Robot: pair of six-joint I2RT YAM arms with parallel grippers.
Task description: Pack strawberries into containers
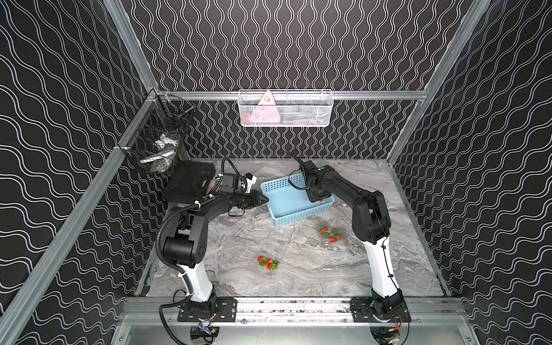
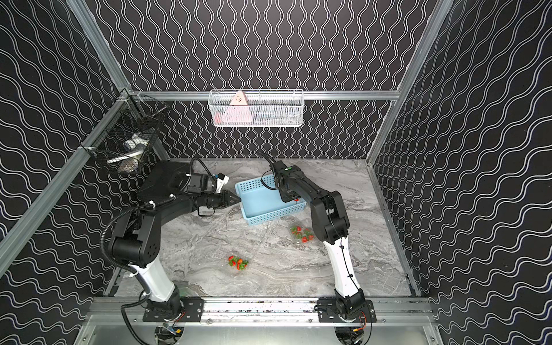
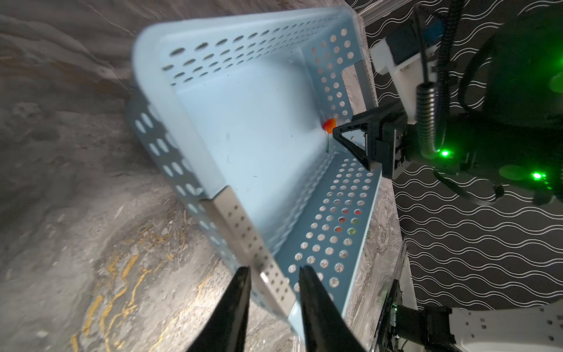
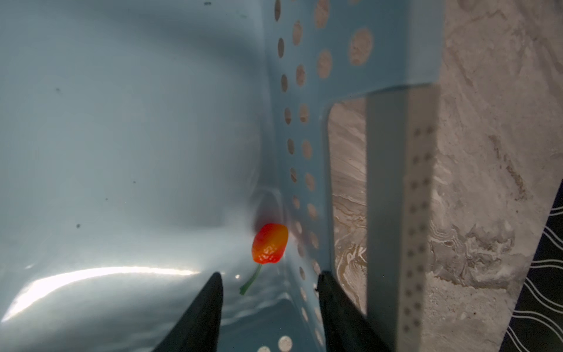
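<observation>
A light blue perforated basket (image 1: 287, 201) lies at the back middle. My left gripper is shut on the near end rim of the basket. My right gripper hangs open inside the far right end, just above a small red-orange strawberry (image 4: 269, 240) with a green stem on the basket floor against the wall; nothing is between its fingers. Two groups of strawberries lie on the table in front: one cluster (image 1: 268, 262) left of middle, another (image 1: 330, 234) just below the basket's right part.
The marble table (image 1: 299, 270) is clear at front right. A black case (image 1: 188, 181) sits at the back left, beside my left arm. A white wire basket (image 1: 299, 109) hangs on the back rail; a black wire basket hangs on the left.
</observation>
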